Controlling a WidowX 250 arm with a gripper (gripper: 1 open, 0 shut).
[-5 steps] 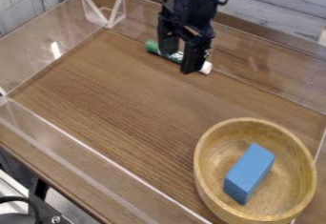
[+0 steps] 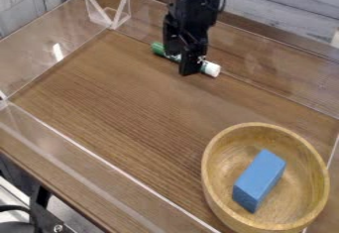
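My black gripper (image 2: 183, 55) hangs from the arm at the top centre, low over a small cylinder with a green end (image 2: 159, 51) and a white end (image 2: 209, 68). The gripper hides the middle of this object, and I cannot tell whether it touches it or how far its fingers are apart. A large yellow bowl (image 2: 224, 200) at the bottom right holds a blue block (image 2: 260, 177).
The wooden table (image 2: 113, 118) is clear across the middle and left. Clear low walls edge the table at the left and back. A black cable (image 2: 16, 210) shows at the bottom left corner.
The arm and gripper have moved a little to the left and narrowed in outline over the green and white object. The bowl and blue block are unchanged.
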